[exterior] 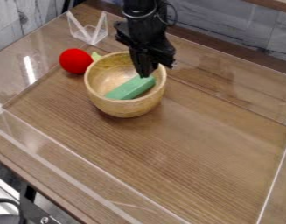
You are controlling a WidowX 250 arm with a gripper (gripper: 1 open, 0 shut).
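Observation:
A black robot gripper hangs over the back part of a light wooden bowl, its fingertips pointing down, close together. A green block lies inside the bowl, below and a little in front of the fingertips, its right end meeting them in the image. Nothing shows between the fingers.
A red tomato-like object sits left of the bowl, with a small yellow-green piece behind it. A clear plastic item stands at the back left. The table is clear to the right and front; a dark cable lies at the lower left.

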